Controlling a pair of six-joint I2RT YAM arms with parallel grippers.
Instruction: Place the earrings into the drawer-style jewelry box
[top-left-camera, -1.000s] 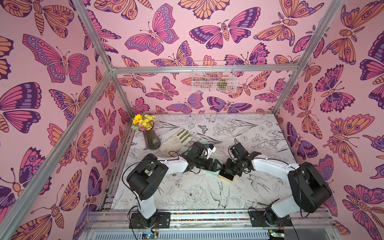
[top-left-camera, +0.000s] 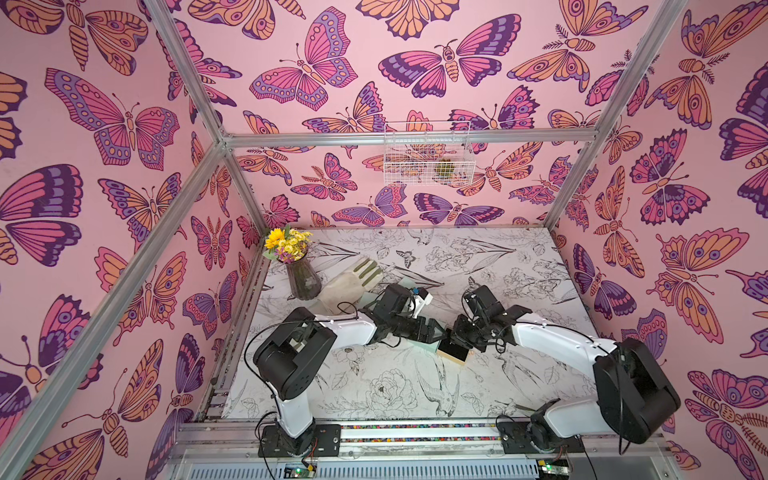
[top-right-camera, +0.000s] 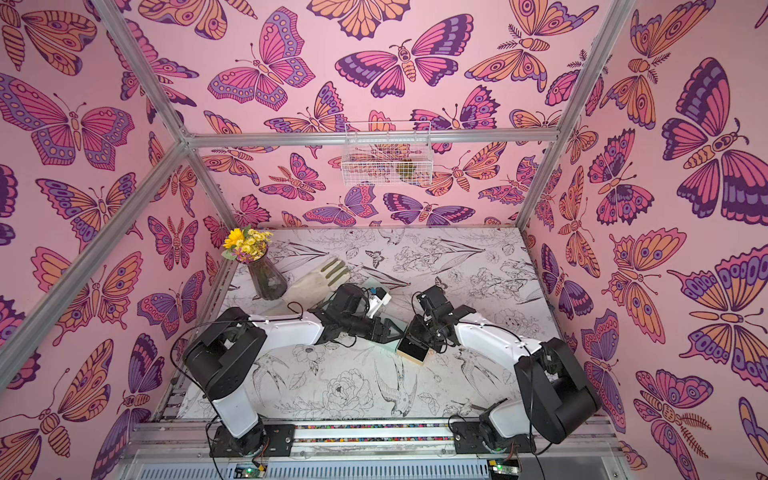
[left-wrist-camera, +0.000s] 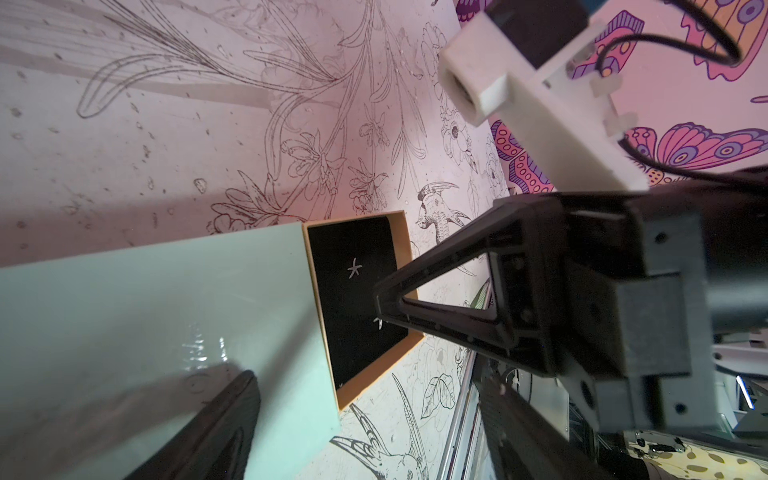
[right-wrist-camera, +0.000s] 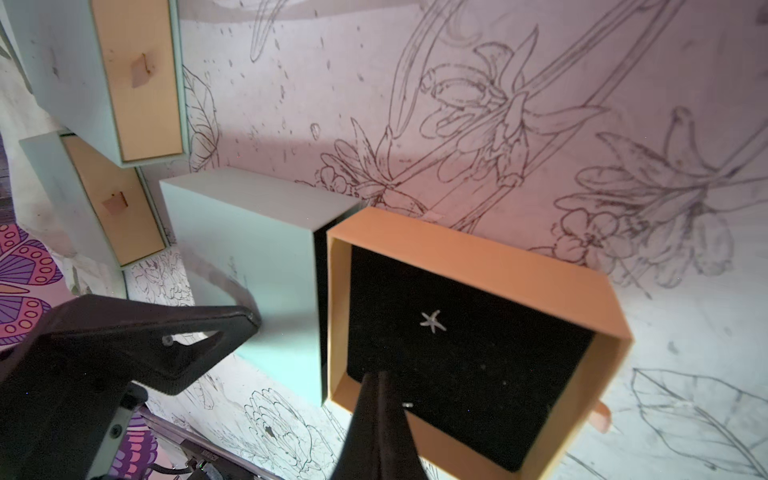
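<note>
The mint jewelry box (right-wrist-camera: 240, 240) lies on the table with its orange-rimmed, black-lined drawer (right-wrist-camera: 480, 352) pulled out. Inside the drawer, one silver starfish-shaped earring (right-wrist-camera: 433, 321) rests on the black lining. A second small silver piece (left-wrist-camera: 379, 323) shows beside the right gripper's tip and is partly hidden. My right gripper is shut over the drawer, with nothing visible between its fingers. At the box end, my left gripper stands open; one finger (right-wrist-camera: 228, 324) is against or very close to the mint side, contact unclear.
Two more mint units with orange fronts, an upper (right-wrist-camera: 140, 76) and a lower (right-wrist-camera: 112, 196), stand behind the box. A striped cream cloth (top-left-camera: 348, 288) and a flower vase (top-left-camera: 304, 278) occupy the back left. The table's right side and front are mostly clear.
The right arm has shifted slightly, its elbow going right and toward the front, and its gripper a little to the right. The left arm and the drawer look unmoved.
</note>
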